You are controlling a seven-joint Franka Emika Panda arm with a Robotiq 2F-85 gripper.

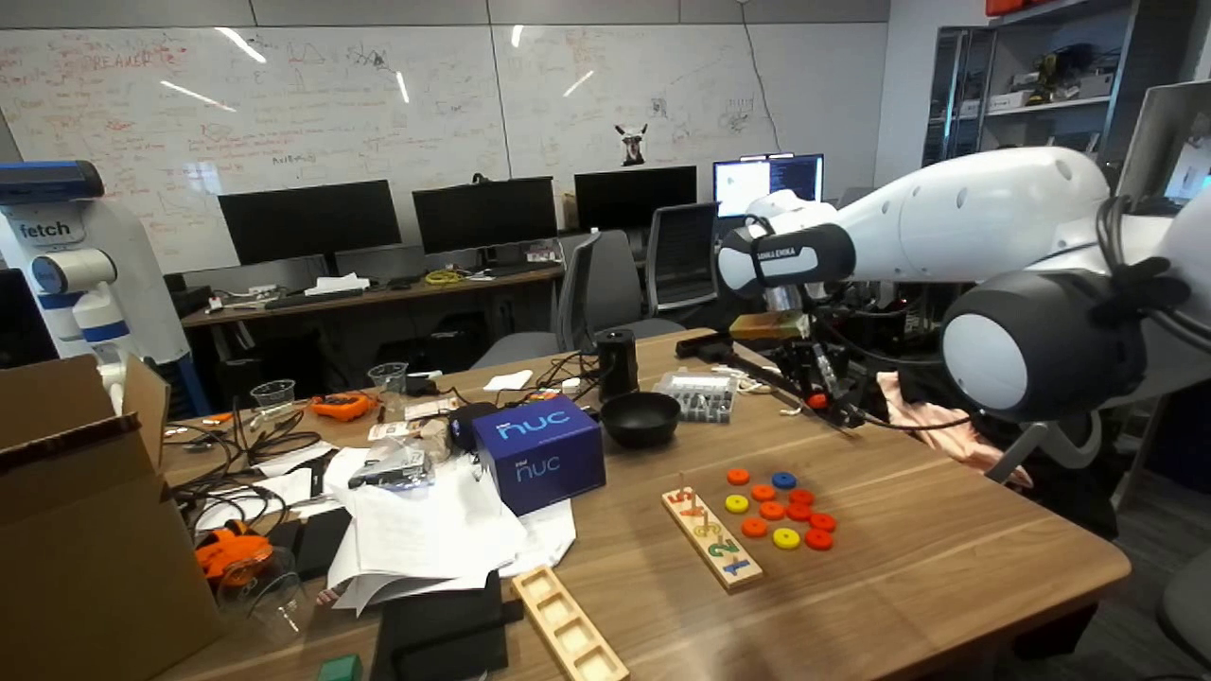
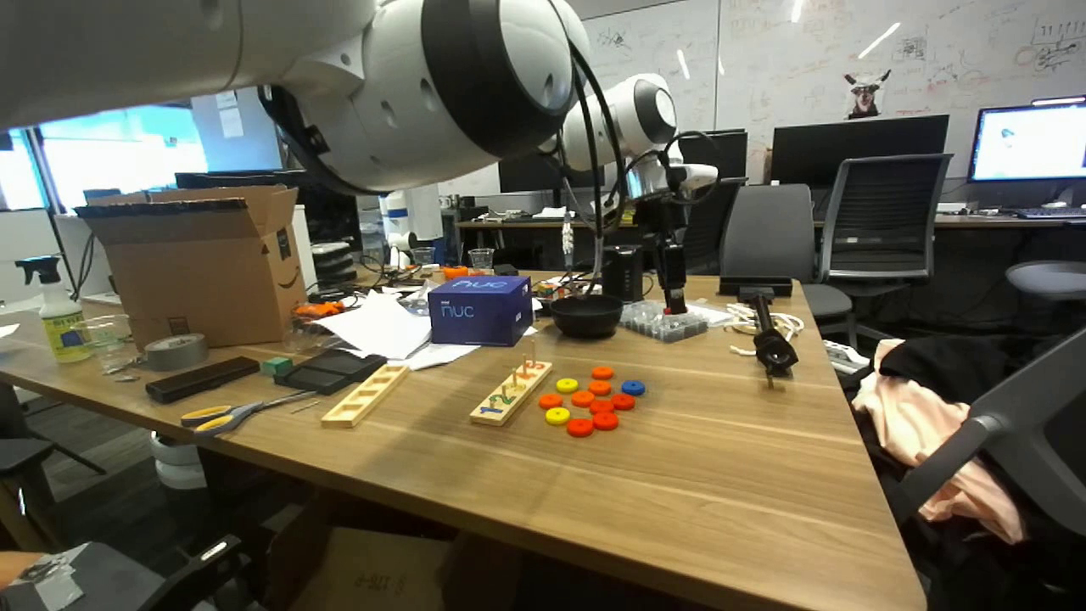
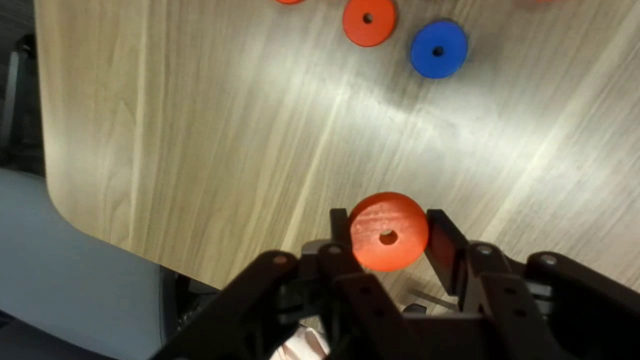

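Note:
In the wrist view my gripper is shut on an orange-red ring (image 3: 372, 252), its hole facing the camera, and both stand above the tabletop. Exterior view 1 shows the gripper (image 1: 819, 399) over the table's far right part, the ring a small red spot. A blue ring (image 3: 439, 49) and another orange-red ring (image 3: 358, 31) lie on the wood, apart from the held one. The rest of the loose rings, mostly orange-red with a few yellow (image 1: 785, 538), form a cluster beside a wooden numbered peg board (image 1: 712, 539). Its pegs stand upright.
Left of the peg board lies an empty wooden tray (image 1: 568, 624). A blue box (image 1: 540, 454), a black bowl (image 1: 640, 420) and a clear parts case (image 1: 699, 397) stand behind. A black clamp-like device (image 2: 774, 346) rests at the far right. The near right tabletop is clear.

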